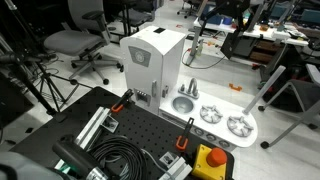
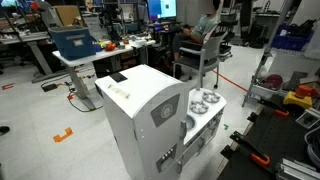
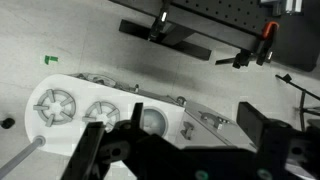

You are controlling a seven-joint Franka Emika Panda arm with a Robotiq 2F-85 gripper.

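A white toy kitchen stands beside the black table, with a tall cabinet at one end. Its low counter holds a round sink with a faucet and two stove burners. From above, the wrist view shows the sink between the fingers and the burners to the left. My gripper is open, its black fingers wide apart and nothing seen held between them. In exterior view 1 the dark arm hangs high beyond the counter; its fingertips are hard to make out there.
The black perforated table carries a coiled cable, orange-handled clamps and a red button on a yellow box. An office chair stands behind. Open floor lies beside the cabinet.
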